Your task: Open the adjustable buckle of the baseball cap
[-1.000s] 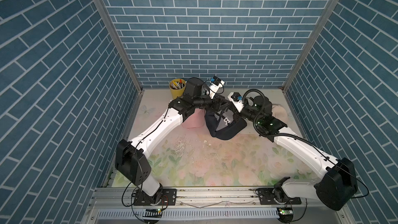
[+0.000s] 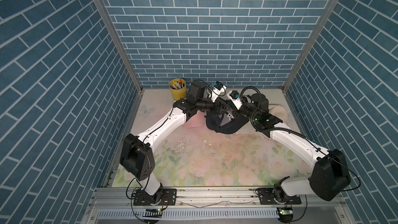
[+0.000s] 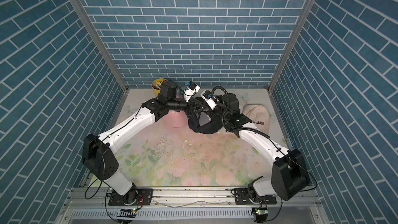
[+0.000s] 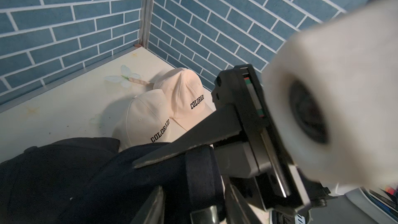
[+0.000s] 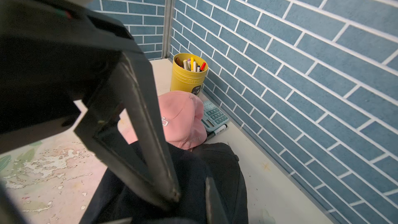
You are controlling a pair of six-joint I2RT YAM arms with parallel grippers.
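The black baseball cap (image 2: 219, 128) lies at the centre back under both grippers. In the left wrist view my left gripper is part open, its fingertips at a dark strap (image 4: 199, 163) with a metal buckle (image 4: 205, 215) at the bottom edge; whether it holds the strap is unclear. My right gripper (image 2: 234, 112) meets it from the right, over the cap, its fingers close to the strap; in the right wrist view the dark cap hides what lies at its tips.
Left of the black cap is a pink cap (image 5: 178, 116), and behind are a yellow pen bucket (image 5: 186, 78), a calculator (image 5: 213, 114) and a marker. Cream caps (image 4: 141, 116) lie at back right. The front of the floral table (image 2: 207, 161) is clear.
Both arms have shifted slightly, the left to the right, the right upward in the top view. The black cap's near edge has moved back.
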